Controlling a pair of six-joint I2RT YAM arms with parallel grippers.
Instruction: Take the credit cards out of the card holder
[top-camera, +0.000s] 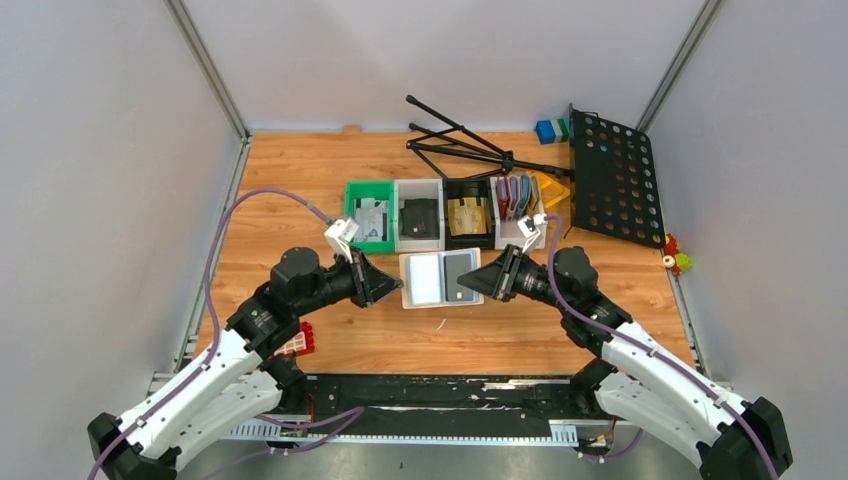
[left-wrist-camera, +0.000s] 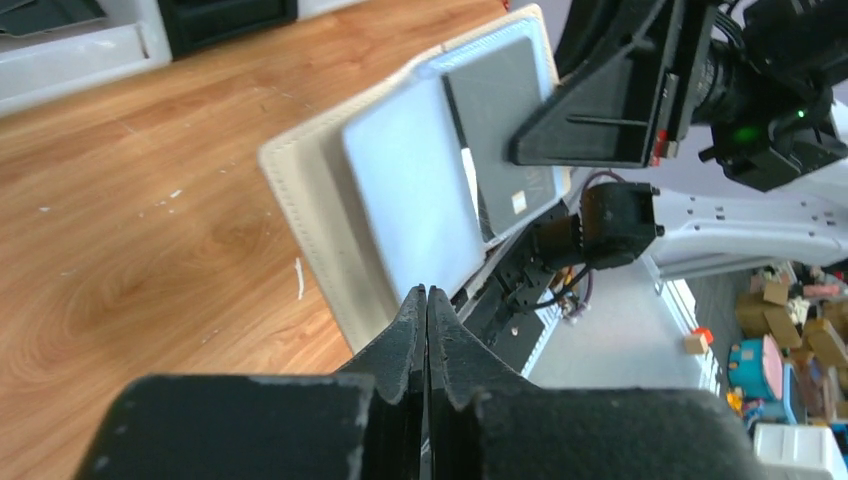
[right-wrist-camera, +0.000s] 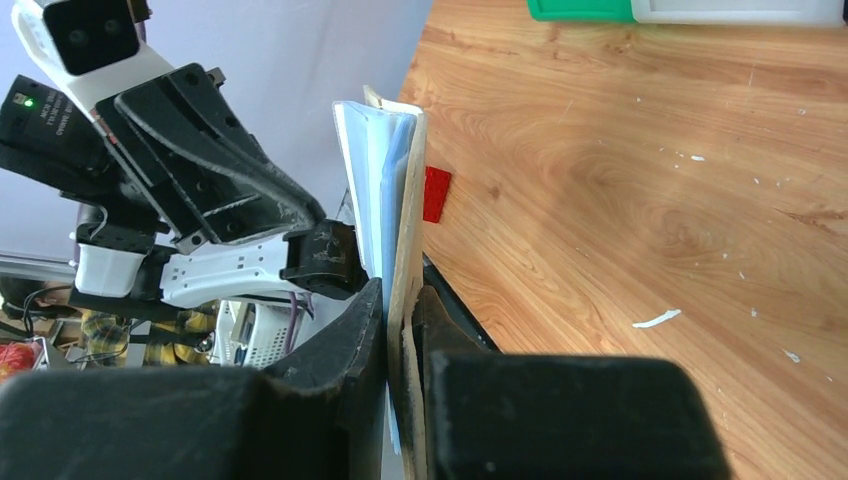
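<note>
The beige card holder (top-camera: 407, 291) is spread open in midair, with a pale, empty-looking sleeve (left-wrist-camera: 408, 175) on its left and a dark grey card (left-wrist-camera: 490, 105) on its right. My right gripper (top-camera: 462, 283) is shut on the holder's right side. Between its fingers in the right wrist view, the cover and bluish sleeves (right-wrist-camera: 378, 190) stand edge-on. To the holder's left is my left gripper (top-camera: 400, 285). Its fingertips look together in the left wrist view, close to the holder's lower left edge, with nothing visible between them.
Behind the holder runs a row of bins: green (top-camera: 371, 184), white (top-camera: 419, 184), black (top-camera: 468, 184) and one of upright coloured card holders. A black folded stand (top-camera: 460, 148) and a perforated black panel (top-camera: 620, 180) are farther back. Clear wood lies in front.
</note>
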